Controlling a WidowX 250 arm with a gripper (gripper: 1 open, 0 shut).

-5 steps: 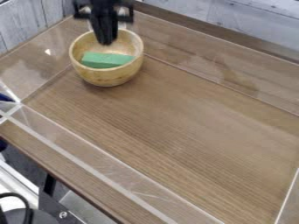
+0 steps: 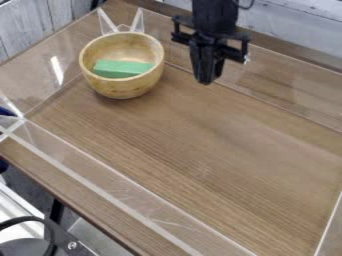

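Observation:
A wooden bowl [image 2: 122,86] stands at the upper left of the table, with a green block [image 2: 123,68] inside it. My dark gripper [image 2: 206,70] hangs to the right of the bowl, apart from it, over the back of the table. It looks shut, with nothing visible between its fingers.
The wooden table [image 2: 201,170] is bare across the middle and front. Dark cables [image 2: 40,240] lie at the lower left corner. A pale wall rises behind the table at the upper right.
My gripper has moved right, away from above the bowl, and lower in the view. The green block remains in the bowl.

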